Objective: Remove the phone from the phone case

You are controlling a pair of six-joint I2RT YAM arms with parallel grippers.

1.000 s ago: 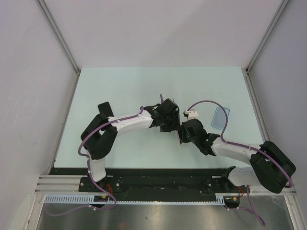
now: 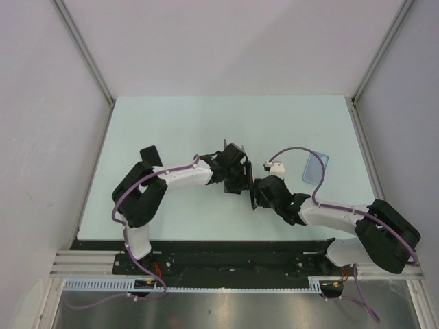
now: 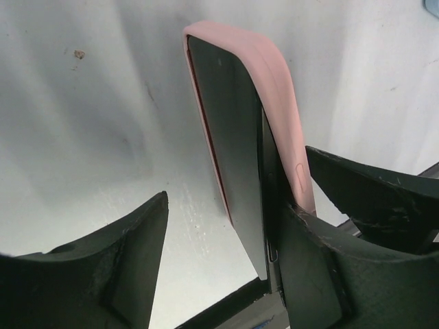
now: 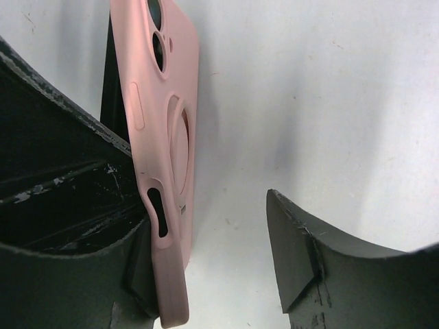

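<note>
The phone stands on edge in its pink case, dark screen towards the left in the left wrist view. A dark band shows between the screen and the case's near long rim. My left gripper is open around the phone's lower end: its right finger overlaps the phone and case edge, while the left one stands clear. In the right wrist view the case's back faces my open right gripper. The left finger there sits against the case; the other is well away. Contact depth is hidden.
A light-blue flat rectangle lies on the right of the white table. Behind the left arm is a dark block. Both grippers are very close together mid-table; the back of the table is bare.
Over the last second my left gripper has shifted slightly left and towards the front. The right gripper has moved a little left, and the phone and case between them have shifted left as well.
</note>
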